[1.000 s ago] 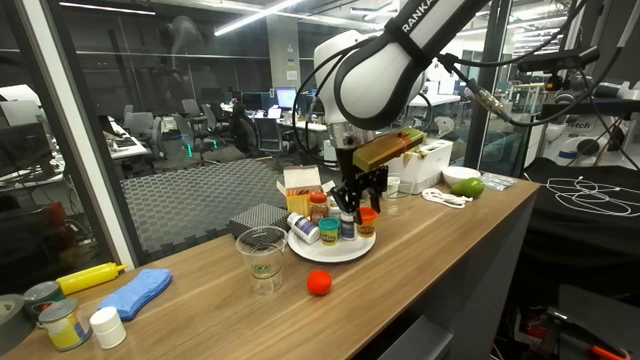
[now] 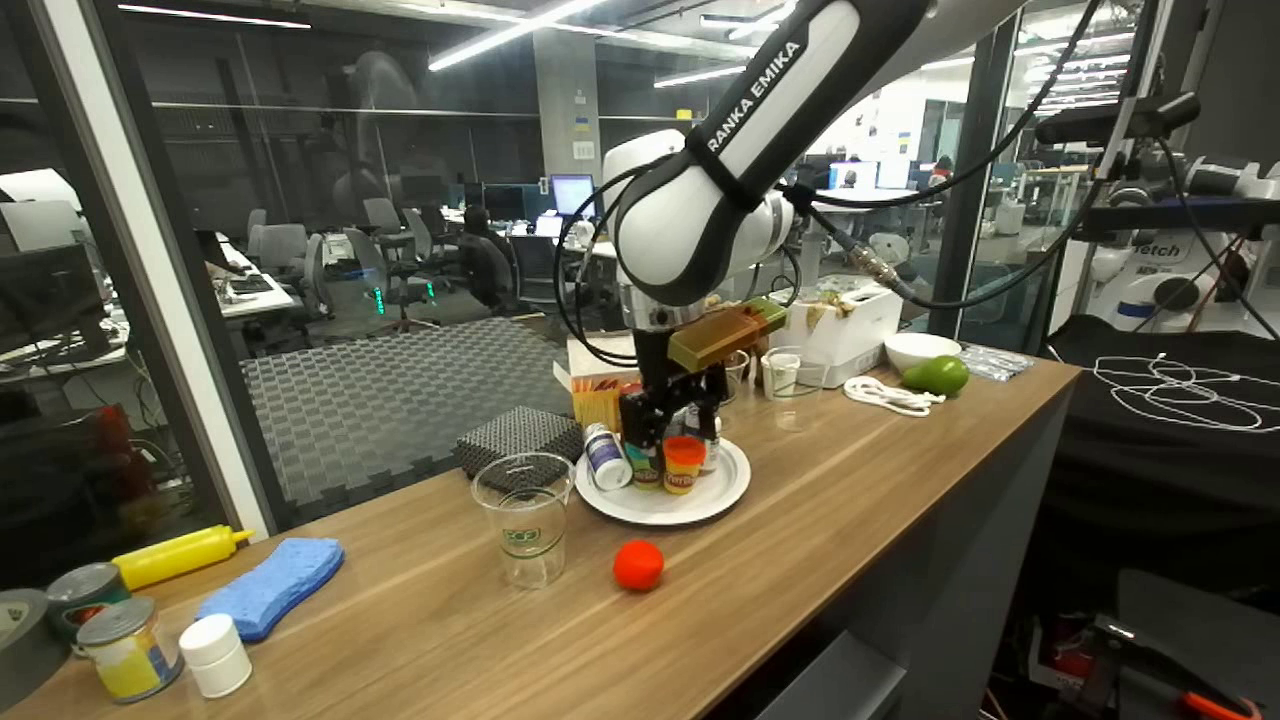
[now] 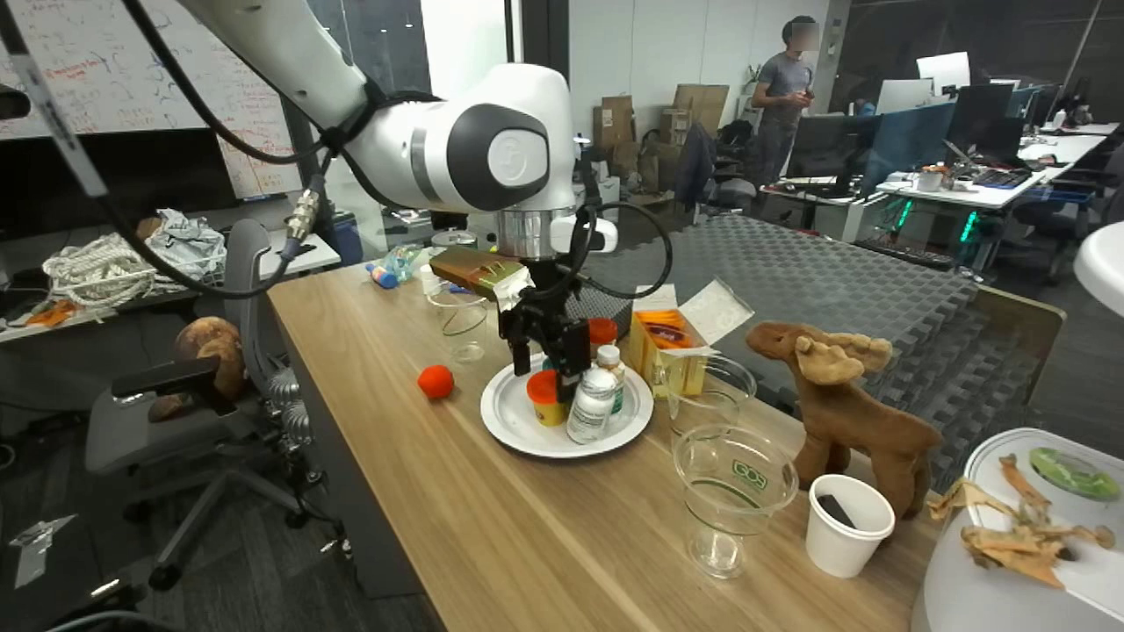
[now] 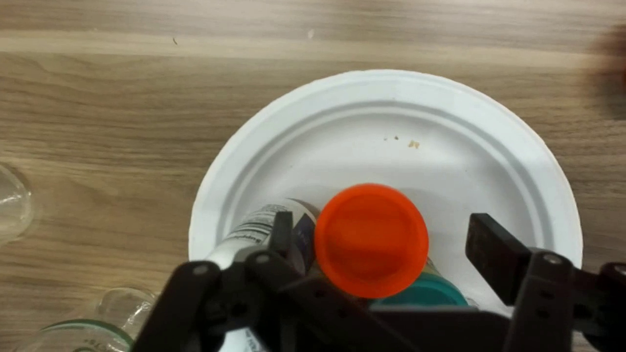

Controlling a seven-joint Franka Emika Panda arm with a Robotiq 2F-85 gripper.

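A Play-Doh tub with a red-orange lid (image 4: 371,240) stands upright on the white plate (image 4: 387,88). My gripper is around it, its fingers (image 4: 496,255) parted, with a clear gap between the lid and the right one; the left one is closer to the lid. Partly beneath the lid in the wrist view is a teal-lidded tub (image 4: 425,291). A white supplement bottle (image 4: 258,229) stands upright near the left finger. In exterior view 2, the tub (image 3: 547,398) sits beside an upright white bottle (image 3: 592,409).
A red ball (image 2: 638,565) and a clear cup (image 2: 524,528) stand in front of the plate. A box (image 3: 674,348) and further cups crowd its far side. Bare tabletop extends right of the plate in exterior view 1.
In exterior view 1, my arm and the red-lidded tub have shifted left; the tub left the plate's right side and now stands nearer the front middle, by the teal one. The gripper is lower.
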